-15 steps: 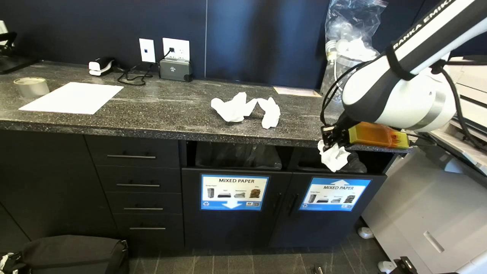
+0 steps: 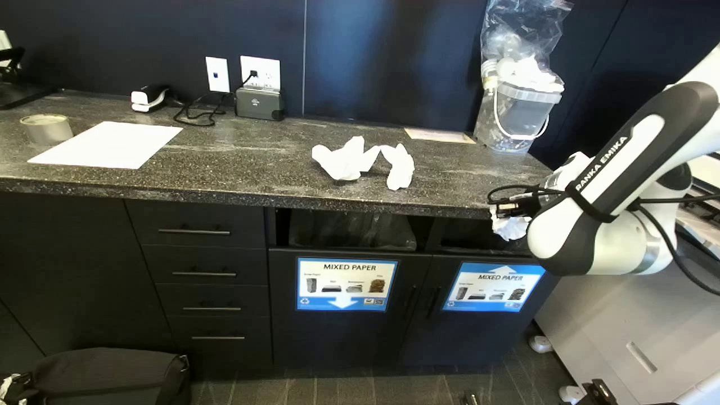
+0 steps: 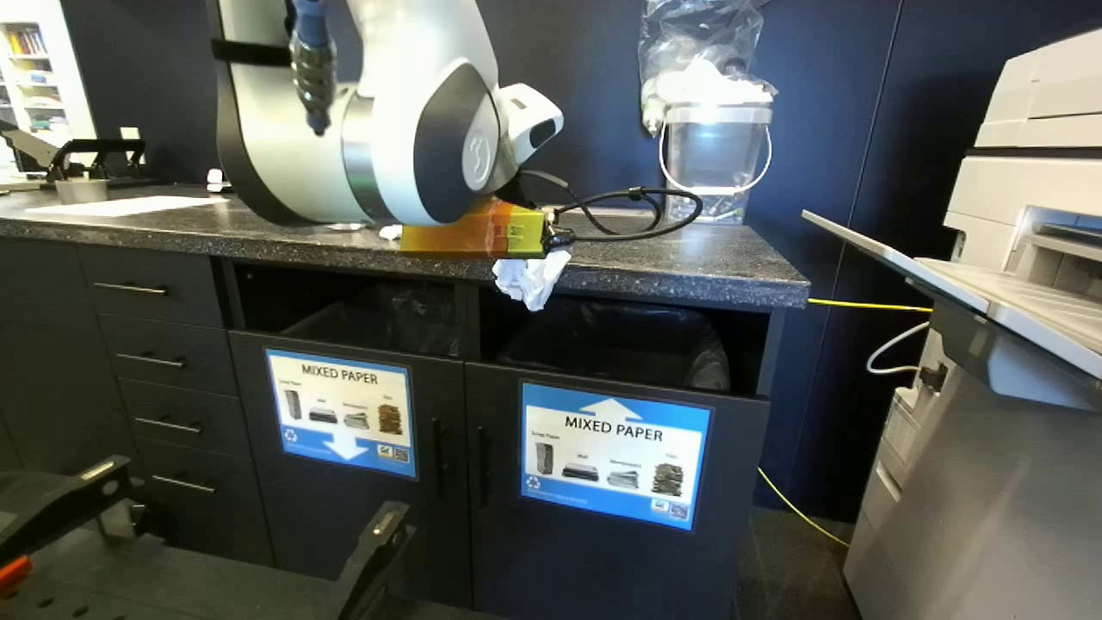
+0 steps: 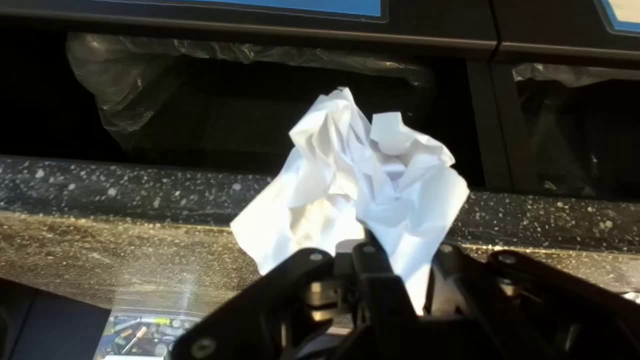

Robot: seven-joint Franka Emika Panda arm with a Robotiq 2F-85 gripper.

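Note:
Crumpled white paper (image 4: 354, 180) hangs from my gripper, whose black fingers are shut on it. In the second exterior view the held paper (image 3: 532, 279) is at the counter's front edge, by the top of the right bin opening (image 3: 609, 341). The first exterior view shows the same paper (image 2: 509, 227) in front of that opening, with the arm covering part of it. Behind the paper in the wrist view lies the dark bin opening (image 4: 240, 120) with its clear liner. Two more crumpled white papers (image 2: 345, 158) rest mid-counter.
The counter's front edge (image 3: 661, 274) runs right beside the held paper. A clear bucket (image 2: 511, 115) stands at the back right. A flat white sheet (image 2: 108, 144) and a tape roll (image 2: 47, 128) lie on the left. The printer (image 3: 992, 310) stands right of the cabinet.
The forearm has swung lower and the wrist has turned. The held paper has shifted slightly right and up in the first exterior view, still in my gripper. The counter papers have not moved.

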